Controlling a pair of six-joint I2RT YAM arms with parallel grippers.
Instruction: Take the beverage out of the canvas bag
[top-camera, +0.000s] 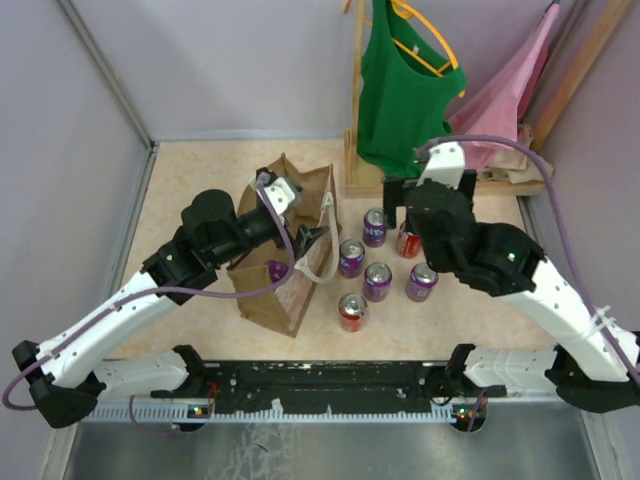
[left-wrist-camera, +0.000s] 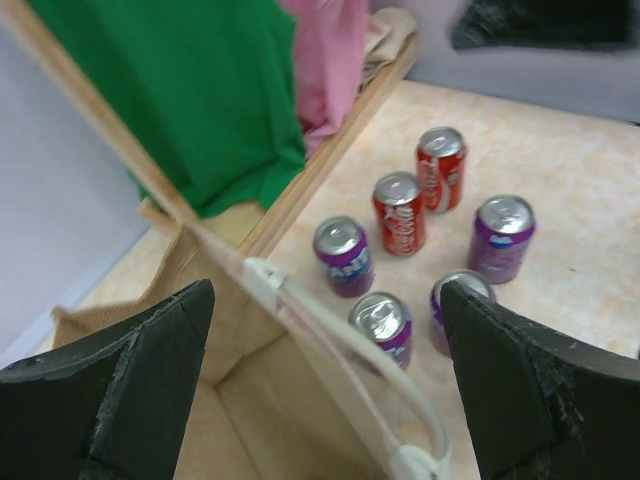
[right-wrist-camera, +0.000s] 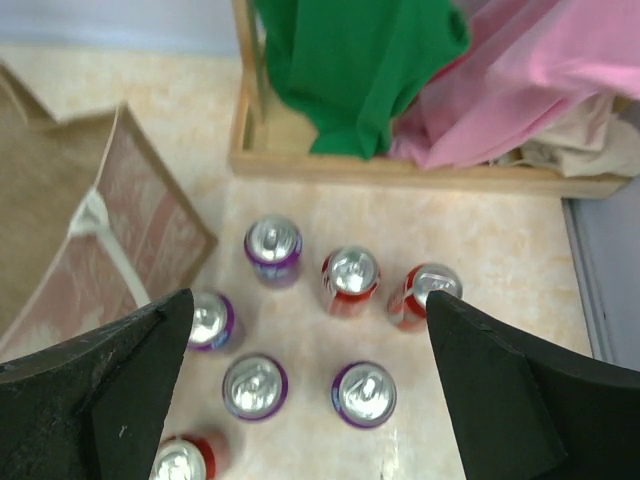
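Note:
The brown canvas bag (top-camera: 262, 312) stands open at centre left, its white handle (top-camera: 333, 240) hanging over the right side. Inside it, a purple object (top-camera: 277, 270), likely a can, is mostly hidden by the left arm. Over the bag, my left gripper (top-camera: 298, 208) is open; the left wrist view shows empty space between its fingers. Purple cans (top-camera: 377, 281) and red cans (top-camera: 351, 311) stand upright on the table right of the bag. Above the cans' right side my right gripper (top-camera: 432, 180) is open, holding nothing.
Behind the cans is a wooden rack base (right-wrist-camera: 400, 175) with a green top (top-camera: 410, 95) and pink cloth (top-camera: 505, 90) hanging over it. Several cans stand close to the bag's right wall. Bare table (top-camera: 175, 240) lies to the bag's left.

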